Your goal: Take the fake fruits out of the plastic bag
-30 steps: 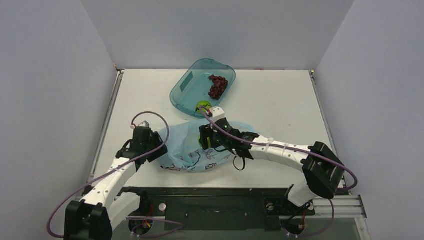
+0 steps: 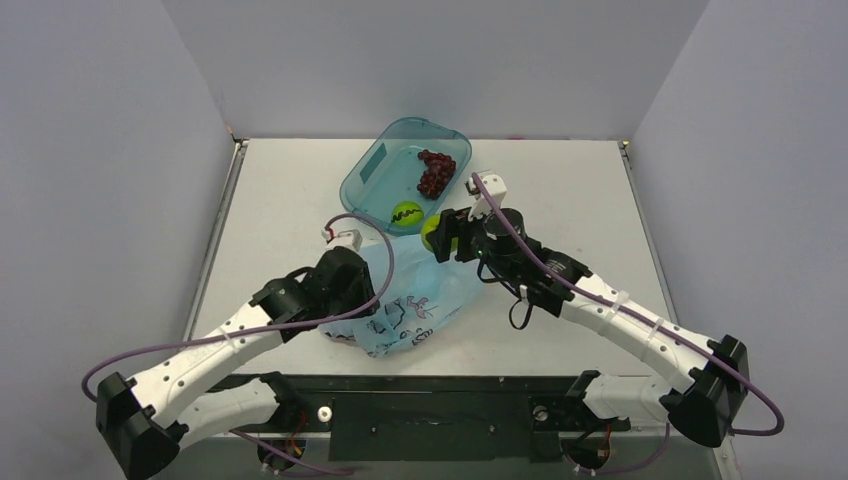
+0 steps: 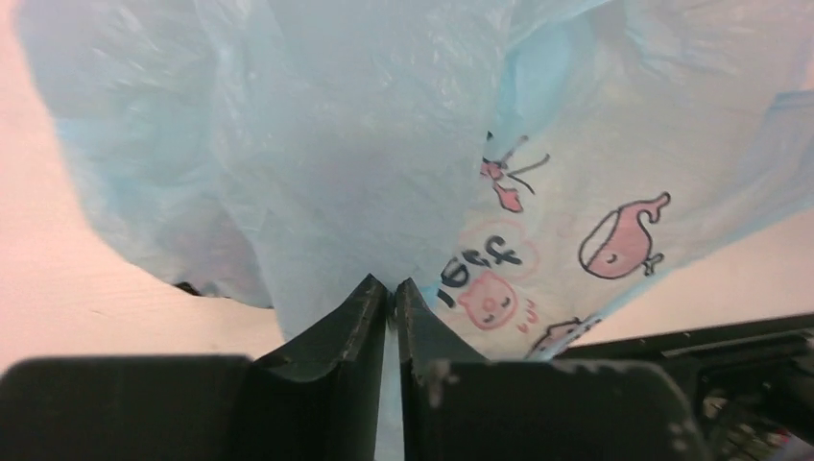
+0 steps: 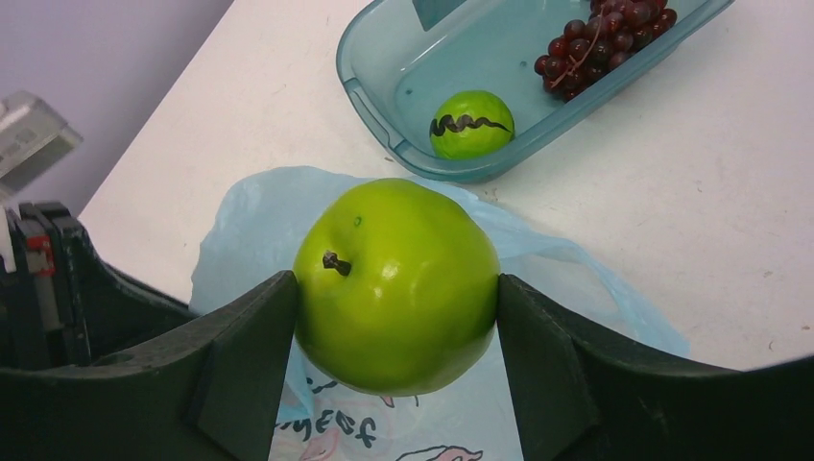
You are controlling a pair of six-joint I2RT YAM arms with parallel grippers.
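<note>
The light blue plastic bag (image 2: 415, 310) lies crumpled at the middle front of the table, printed with pink drawings. In the left wrist view, folds of the bag (image 3: 355, 144) run down to my left gripper, whose fingertips are nearly together with a bit of film between them. My right gripper is shut on a round green fruit (image 4: 394, 288) with a dark stem, held above the bag. A smaller green striped fruit (image 2: 407, 213) and dark red grapes (image 2: 436, 175) lie in the teal container. Whether more fruit is inside the bag cannot be seen.
The teal container (image 2: 357, 193) stands at the table's back, just behind the bag. Bare white table (image 2: 560, 190) is free at the right and at the far left. Walls close in on both sides.
My right gripper has moved right with the green fruit, away from the bag's middle. The left arm came right over the bag's left part, and the bag's front edge has shifted.
</note>
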